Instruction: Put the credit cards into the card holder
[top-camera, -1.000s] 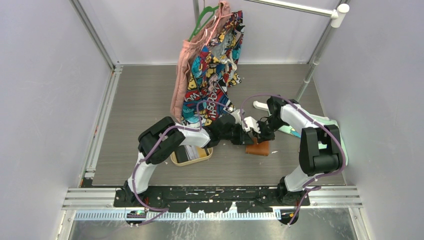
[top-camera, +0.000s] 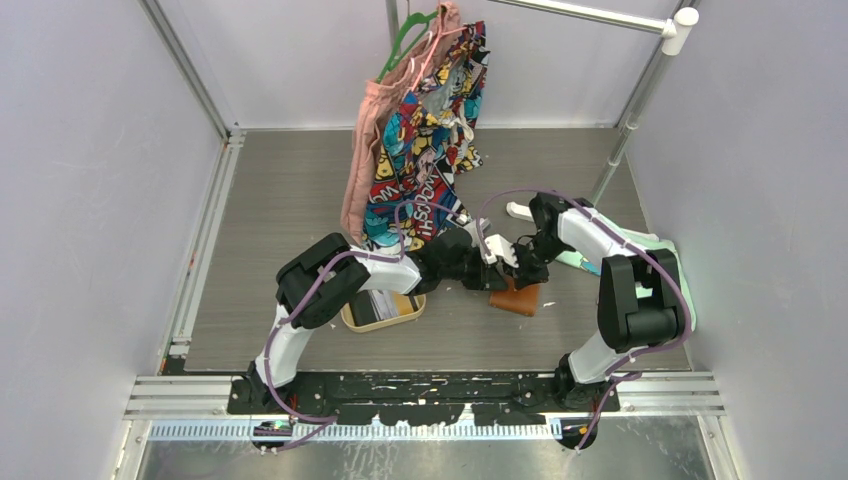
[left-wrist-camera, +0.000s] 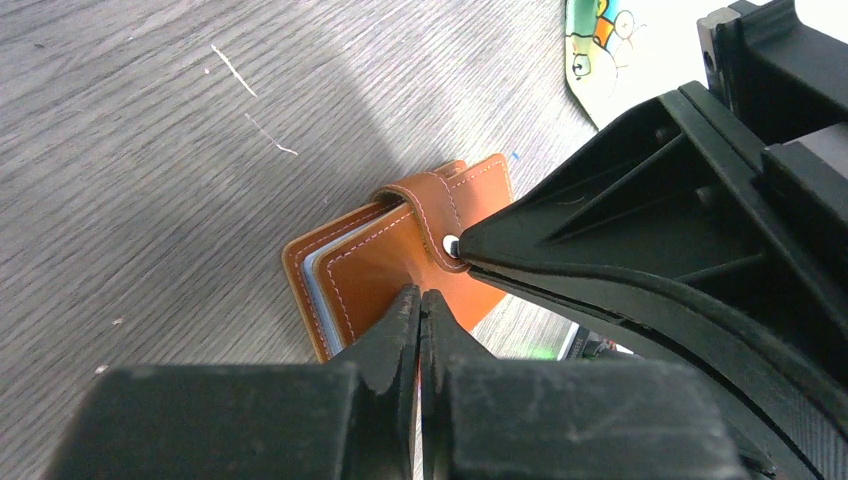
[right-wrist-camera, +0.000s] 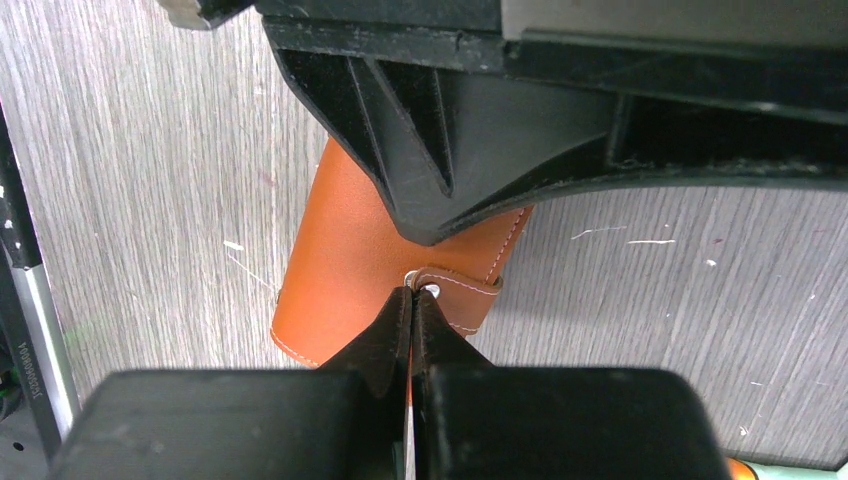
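Observation:
The brown leather card holder (top-camera: 514, 301) lies on the table, its strap (left-wrist-camera: 425, 205) with a white snap crossing its edge. A pale layer (left-wrist-camera: 322, 305) shows between its leather sides in the left wrist view. My right gripper is shut on the strap end beside the snap (right-wrist-camera: 432, 291). Against the holder's face, my left gripper is shut, with nothing showing between its fingers. In the right wrist view the left gripper's black finger (right-wrist-camera: 425, 215) covers part of the holder. Several cards (top-camera: 378, 303) lie in a tan tray (top-camera: 385, 325) under the left arm.
Behind the left gripper hang patterned clothes (top-camera: 425, 150) and pink trousers (top-camera: 365, 150). Pale green cloth (top-camera: 680, 290) lies by the right arm, near a metal pole (top-camera: 625, 125). The table is clear in front of the holder and at the far left.
Compared with a second ago, the right gripper has shifted slightly left, over the holder. The holder has turned a little. The left arm has hardly moved.

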